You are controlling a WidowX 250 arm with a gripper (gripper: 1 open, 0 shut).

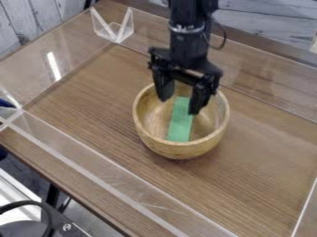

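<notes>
A tan bowl (pixel 147 128) stands in the middle of the wooden table, holding a green rectangular block (pixel 180 121). My black gripper (pixel 183 90) is over the back half of the bowl with its fingers spread open, one toward each side, and nothing seen between them. Its tips reach down to about rim height, just above the block's back end; whether they touch anything I cannot tell.
A small clear V-shaped plastic piece (pixel 113 26) sits at the back left near the table edge. The table (pixel 74 102) is clear to the left and right of the bowl. Black cables lie off the edge at the bottom left.
</notes>
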